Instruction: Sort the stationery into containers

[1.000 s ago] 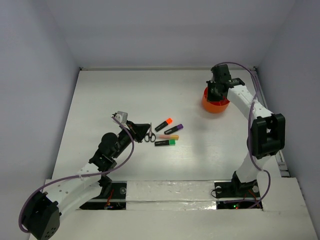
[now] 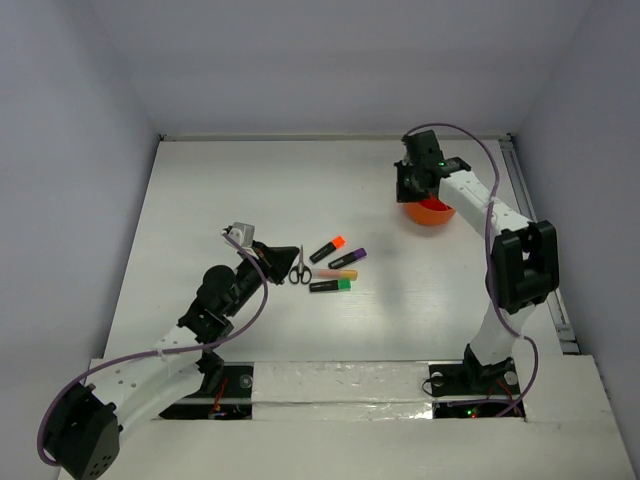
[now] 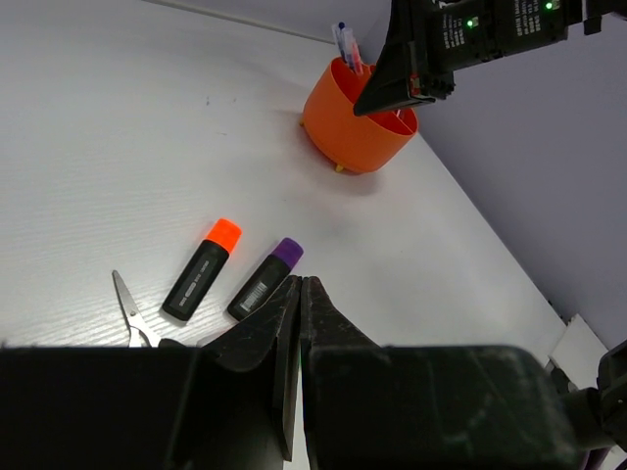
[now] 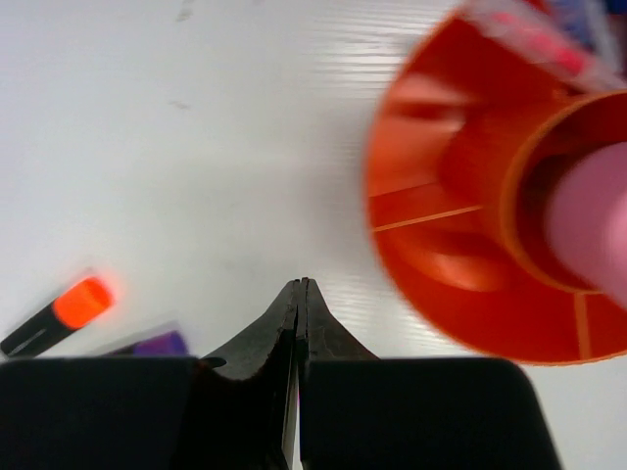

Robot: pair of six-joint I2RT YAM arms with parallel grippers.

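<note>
An orange organizer [image 2: 430, 216] at the back right holds pens [image 3: 353, 54] and a pink object [image 4: 593, 211]. My right gripper, shut with nothing visible between its fingers, is above its left side. My left gripper is shut, over the left-middle table near the scissors [image 2: 300, 274]. Loose in the middle lie an orange-capped highlighter [image 2: 326, 247], a purple-capped one [image 2: 347, 258], a green-capped one [image 2: 329, 286] and a yellowish marker [image 2: 341, 275].
The table [image 2: 210, 190] is clear at the back left and front right. Walls border its sides and back.
My right gripper has moved left, out from over the organizer's middle toward its left edge. The left arm and loose stationery are unchanged.
</note>
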